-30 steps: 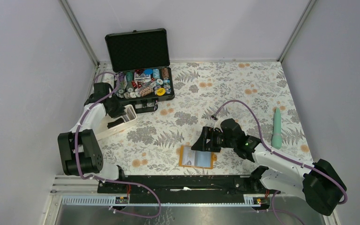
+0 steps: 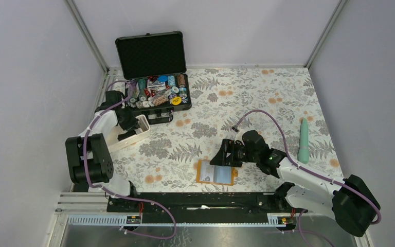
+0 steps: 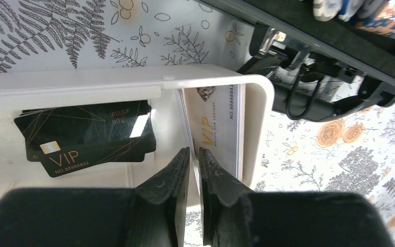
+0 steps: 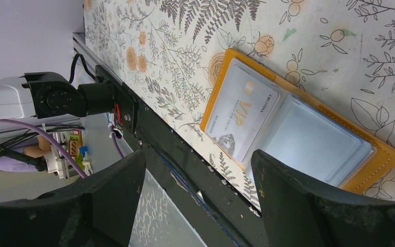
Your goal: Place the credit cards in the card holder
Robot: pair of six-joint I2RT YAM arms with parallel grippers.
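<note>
In the left wrist view, a white VIP card (image 3: 215,123) leans upright against the end wall of the white box (image 3: 205,72). Beside it stands another pale card, seen by its thin edge (image 3: 186,121). My left gripper straddles that edge, its fingers close together but a narrow gap still showing. Black VIP cards (image 3: 92,131) lie flat in the box. At the table's front, the tan card holder (image 4: 385,164) lies spread, a silver VIP card (image 4: 244,110) in its left half and clear sleeves at right. Above it, my right gripper is wide open and empty.
An open black case (image 2: 157,105) full of chips and small items stands directly behind the box. A green cylinder (image 2: 303,141) lies at the table's right side. Free tablecloth (image 2: 185,141) spreads between the box and the holder.
My left arm has shifted slightly toward the back and right, its gripper staying over the box. The right arm and the card holder have not moved.
</note>
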